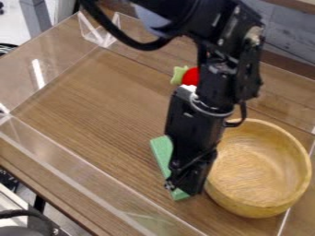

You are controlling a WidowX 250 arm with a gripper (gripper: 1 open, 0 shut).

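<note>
My gripper (185,181) is low over the wooden table (87,120), just left of a yellow bowl (264,171), angled down toward a green block. A green flat block (164,152) lies beside the bowl, partly hidden behind the gripper. The gripper looks shut, though the fingertips are dark and I cannot clearly see anything between them. A red object with a green top (190,76) sits farther back, partly covered by the arm.
The left and middle of the table are clear. A wall runs along the back right, and the table edge with cables lies at the lower left.
</note>
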